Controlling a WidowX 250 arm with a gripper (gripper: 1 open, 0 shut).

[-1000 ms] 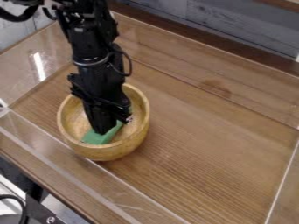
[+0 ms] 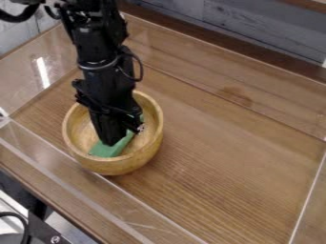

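Observation:
A yellow wooden bowl (image 2: 121,162) sits at the left-front of the wooden tabletop, with a green object (image 2: 111,146) lying inside it. My black arm comes down from the upper left, and its gripper (image 2: 124,128) is low in the bowl, over the green object. The dark fingers overlap the upper part of that object; whether they touch it or hold anything is hard to see. The gripper looks shut, and the bowl's far inside is partly hidden behind it.
The wooden table (image 2: 230,172) is clear to the right and behind the bowl. A grey wall (image 2: 230,33) runs along the back. The table's left front edge is close beside the bowl, with dark cables below it.
The arm and gripper have shifted very slightly; the bowl and green object look practically unmoved.

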